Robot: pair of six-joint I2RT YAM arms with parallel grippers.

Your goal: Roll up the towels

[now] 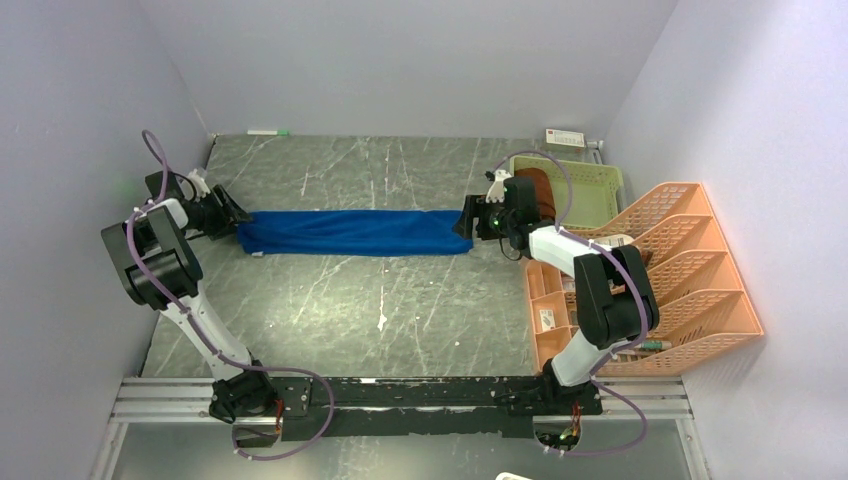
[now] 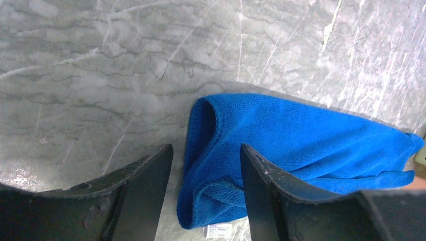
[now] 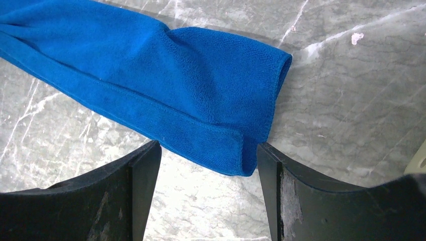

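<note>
A long blue towel (image 1: 350, 232) lies folded into a strip across the table. At its left end is my left gripper (image 1: 240, 217). In the left wrist view its fingers (image 2: 145, 193) stand partly together on either side of the towel's curled end (image 2: 206, 135). Bare table shows between one finger and the cloth, and whether the towel is pinched cannot be told. Over the towel's right end my right gripper (image 1: 463, 218) is open. The right wrist view shows its fingers (image 3: 143, 175) wide apart, the towel's corner (image 3: 236, 160) just beyond them, nothing held.
A green basket (image 1: 600, 190) with a brown rolled cloth (image 1: 537, 192) stands at the back right. Beside it is an orange compartment rack (image 1: 715, 270). A marker (image 1: 267, 132) lies along the back edge. The table's front middle (image 1: 350, 315) is bare.
</note>
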